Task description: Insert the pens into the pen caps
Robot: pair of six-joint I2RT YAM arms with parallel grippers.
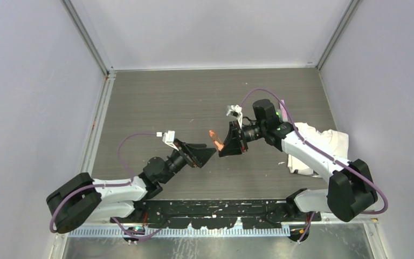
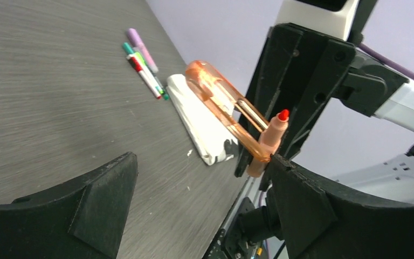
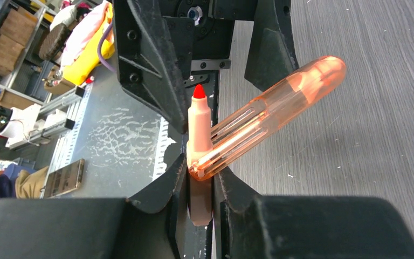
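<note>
An orange marker point(image 3: 199, 127), red tip up, is gripped in my right gripper, which is shut on its body. Its clear orange cap point(image 3: 296, 89) is off the tip and slants away from the marker, its lower end against the marker's side. Whether the cap's clip hooks around the barrel, I cannot tell. My left gripper is open, with nothing between its fingers. From above, the left fingertips point(image 1: 206, 155) are close to the right gripper, just below the cap. In the right wrist view the left fingers point(image 3: 275, 54) stand behind the marker and cap.
Several other pens, including a purple one point(image 2: 142, 47) and a red-and-white one point(image 2: 146, 77), lie by the wall at the right. A folded white cloth point(image 1: 323, 143) lies near them. Left and back of the table are free.
</note>
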